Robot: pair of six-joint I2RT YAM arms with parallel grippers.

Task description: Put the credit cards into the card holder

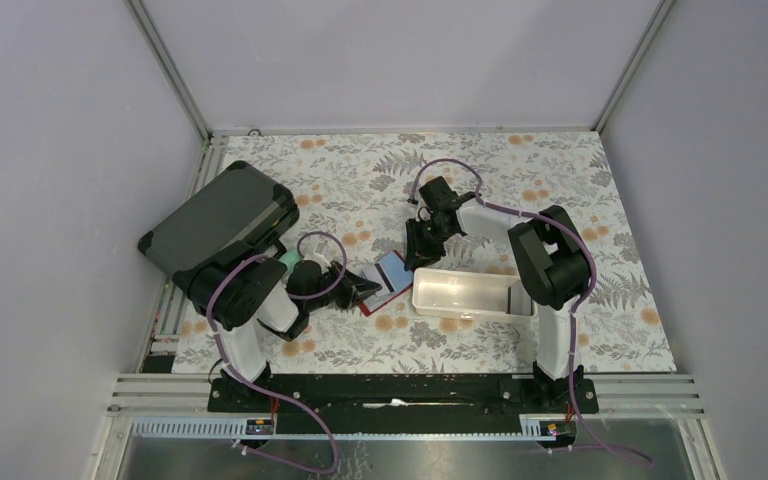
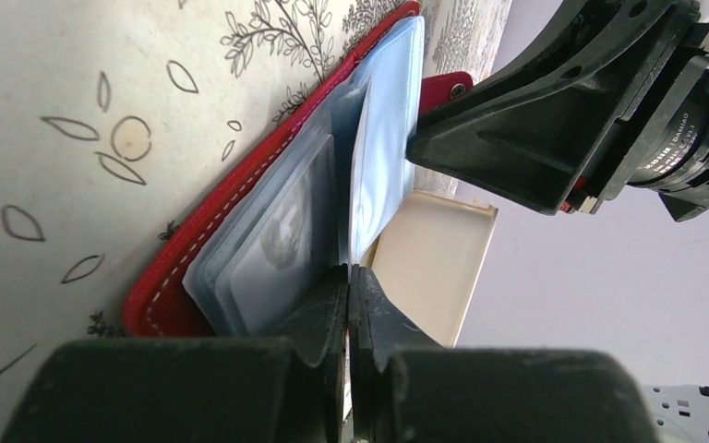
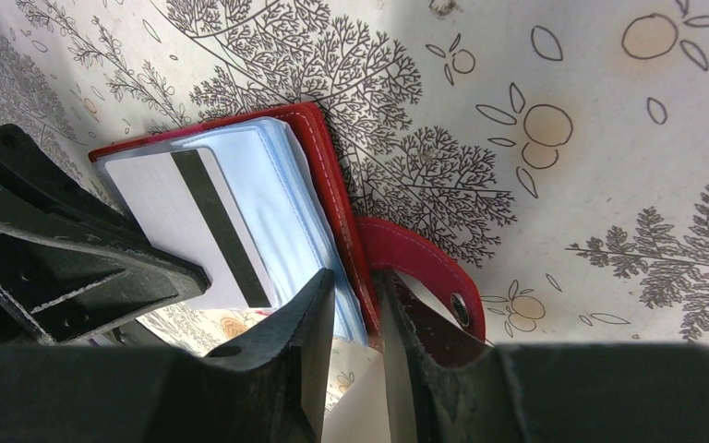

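Observation:
The red card holder (image 1: 397,292) lies open on the table between both grippers, its pale blue sleeves (image 3: 272,189) uppermost. A white credit card with a black stripe (image 3: 168,205) lies at the sleeves, its striped part seen flat in the right wrist view. My left gripper is shut at the card's near edge; the card shows only as a thin edge-on line there. At the holder's opposite edge, my right gripper stands part open, one finger (image 3: 318,309) against the sleeves and the other beyond the red border.
A white open box (image 1: 465,294) stands just right of the holder, with a dark item at its right end. A large dark grey case (image 1: 222,220) occupies the left side. The back of the patterned table is clear.

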